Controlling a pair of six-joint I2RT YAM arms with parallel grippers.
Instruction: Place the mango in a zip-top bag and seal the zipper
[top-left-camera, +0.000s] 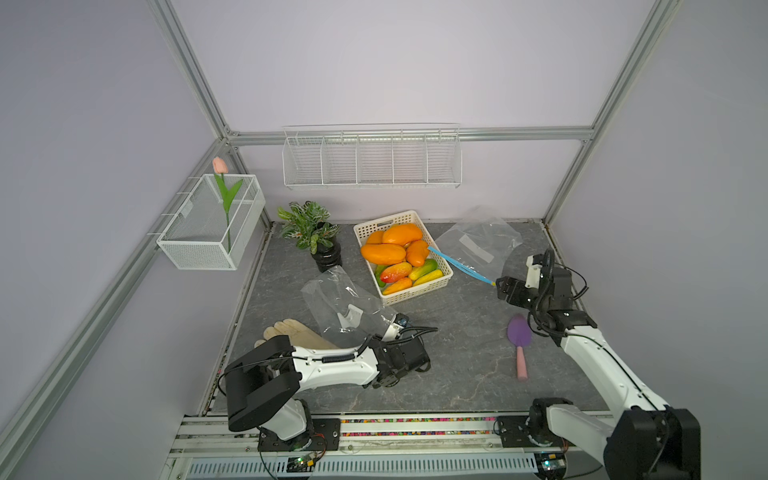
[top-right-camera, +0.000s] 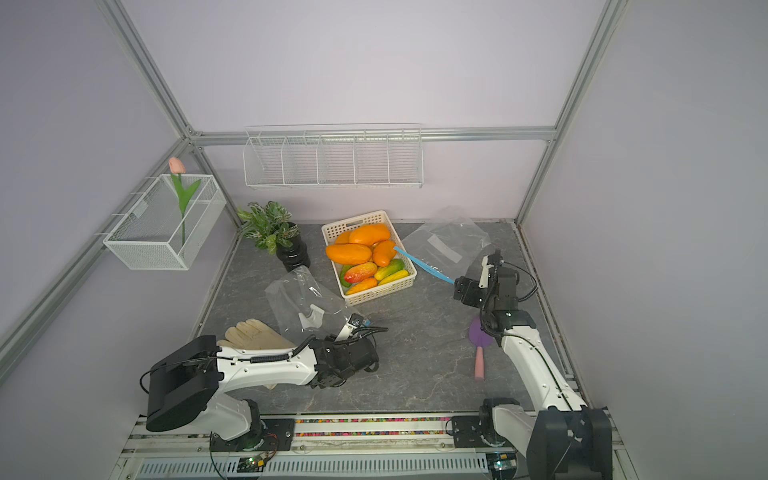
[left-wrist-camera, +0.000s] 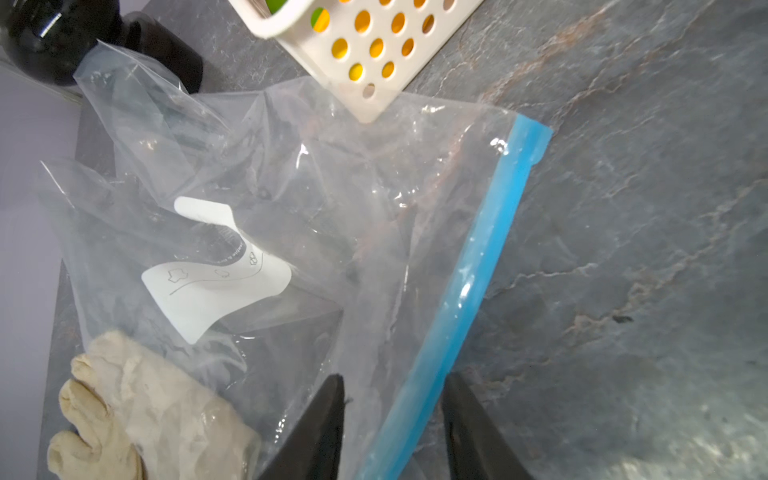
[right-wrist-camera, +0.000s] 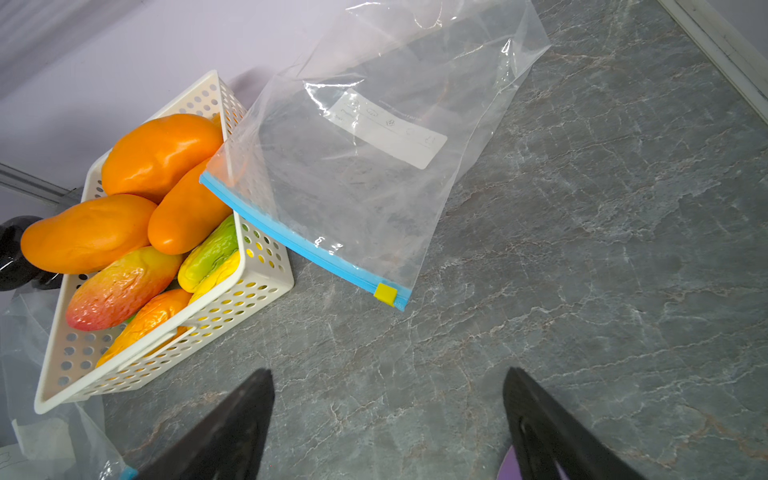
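Observation:
A clear zip bag (left-wrist-camera: 320, 240) with a blue zipper strip (left-wrist-camera: 472, 280) lies flat at left, over part of a beige glove (left-wrist-camera: 100, 432). My left gripper hangs above that strip, fingers apart, nothing held. A second bag (right-wrist-camera: 376, 152) with a yellow slider (right-wrist-camera: 385, 294) leans on the white basket (right-wrist-camera: 168, 364). The basket holds orange, red and yellow fruits, including a mango (right-wrist-camera: 112, 292). My right gripper stands open over bare counter, front right of the basket.
A potted plant (top-left-camera: 308, 228) stands back left. A purple spatula (top-left-camera: 519, 332) lies at front right. Wire racks (top-left-camera: 372, 160) hang on the walls. The middle front of the counter (top-left-camera: 464, 352) is clear.

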